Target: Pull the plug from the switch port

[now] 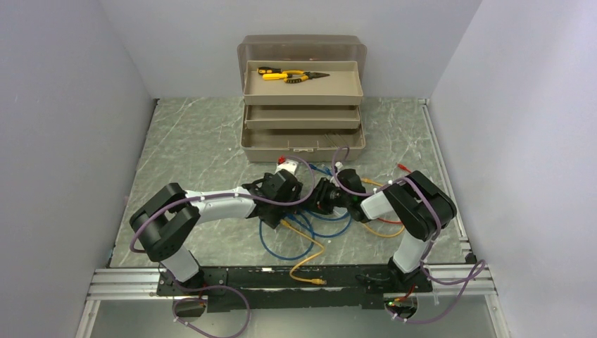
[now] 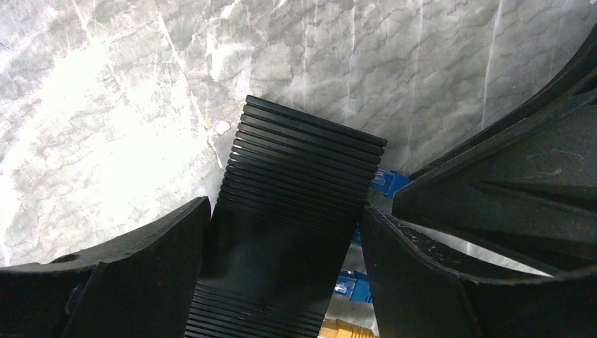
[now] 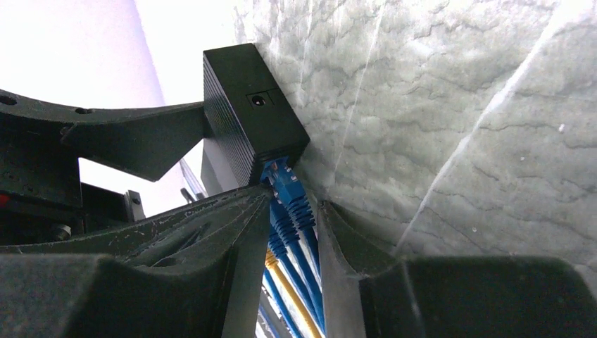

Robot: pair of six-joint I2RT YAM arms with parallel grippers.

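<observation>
The black ribbed switch [image 2: 288,183] lies between the fingertips of my open left gripper in the left wrist view. Blue plugs [image 2: 352,285] and a yellow plug [image 2: 348,329] line its side. In the right wrist view, a blue plug [image 3: 288,184] sits at the switch [image 3: 250,98], its boot between the fingertips of my part-open right gripper; whether they grip it is unclear. In the top view, both grippers meet at centre, largely hiding the switch.
A tiered toolbox [image 1: 303,151] with pliers stands behind the arms. Blue, yellow and red cables lie around the grippers. The table's left part [image 1: 176,141] is clear.
</observation>
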